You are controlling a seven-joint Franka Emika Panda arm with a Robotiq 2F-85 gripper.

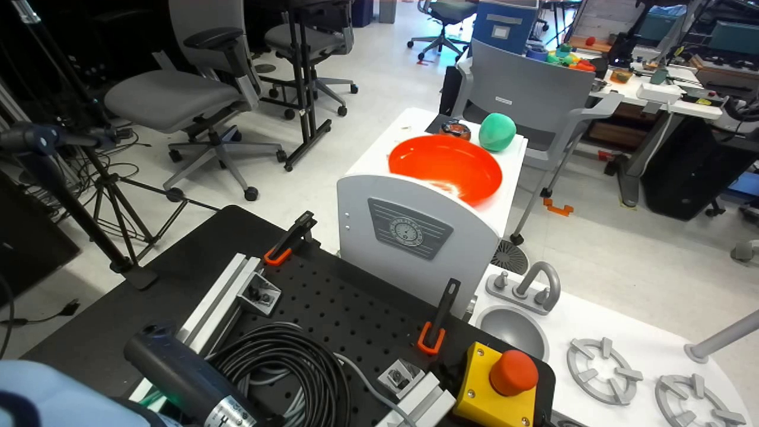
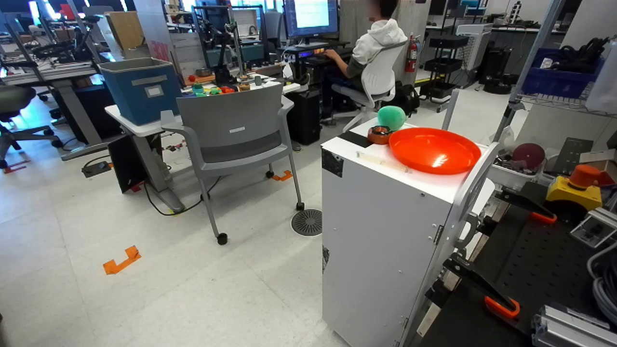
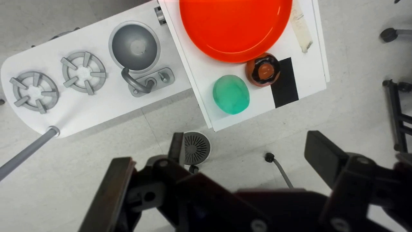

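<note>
My gripper is open in the wrist view, its two dark fingers far apart with only floor seen between them. Ahead of the fingers, on the white cabinet top (image 3: pixel 266 98), sit a green rounded object (image 3: pixel 231 94), a brown ring-shaped item with dark icing-like marks (image 3: pixel 263 70) and a large red-orange plate (image 3: pixel 235 29). The brown item lies right by the plate's rim, and the green one is beside it. Both exterior views show the plate (image 1: pixel 446 167) resting on the cabinet, with the green object (image 2: pixel 391 117) behind it. Neither exterior view shows the gripper.
A toy counter with a grey sink (image 3: pixel 135 47), faucet (image 3: pixel 139 82) and burners (image 3: pixel 83 73) adjoins the cabinet. The black table (image 1: pixel 320 284) holds coiled cables (image 1: pixel 284 366) and a yellow box with a red button (image 1: pixel 498 384). A grey chair (image 2: pixel 234 124) stands beyond the cabinet.
</note>
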